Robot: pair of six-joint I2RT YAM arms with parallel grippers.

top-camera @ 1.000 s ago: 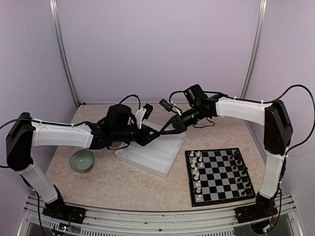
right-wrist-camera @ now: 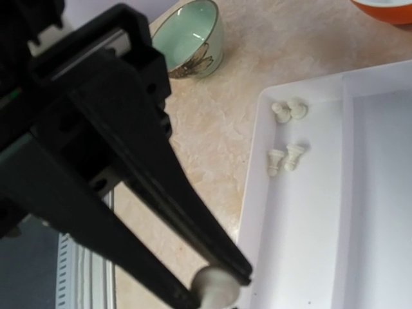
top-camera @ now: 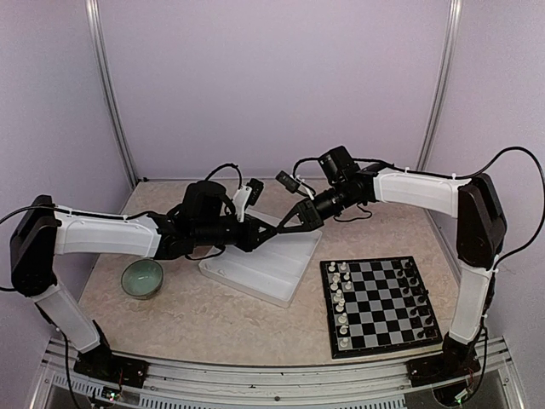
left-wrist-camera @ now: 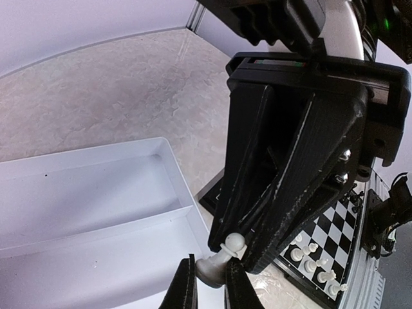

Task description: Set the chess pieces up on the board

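My two grippers meet in mid-air above the white tray. A white chess piece is held in my left gripper, shut on it at the bottom of the left wrist view. The fingertips of my right gripper are at the same piece's upper end, either side of it; whether they grip it I cannot tell. The chessboard at the right of the table has rows of white and black pieces. Several white pieces lie in a compartment of the tray.
A green bowl stands left of the tray, and part of an orange bowl shows in the right wrist view. The front middle of the table is clear.
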